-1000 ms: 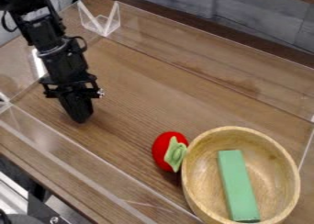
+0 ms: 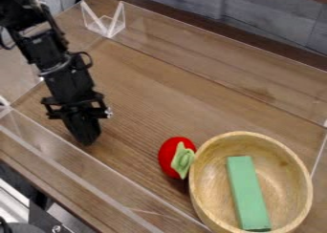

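Observation:
The black robot arm reaches down from the upper left, and its gripper (image 2: pixel 83 130) is low over the wooden table at the left, shut, with nothing showing between its fingers. To the lower right lies a red tomato-like object (image 2: pixel 171 159) with a green top, apart from the gripper. A wooden bowl (image 2: pixel 215 201) at the bottom right holds a green rectangular block (image 2: pixel 246 192).
The wooden table (image 2: pixel 179 74) is clear across the middle and upper right. A grey wall (image 2: pixel 255 22) runs along the back right. A white wire-like shape (image 2: pixel 109 22) stands at the upper left edge.
The arm and gripper have shifted slightly over the last second, staying low at the left. The red object, bowl and block look unchanged.

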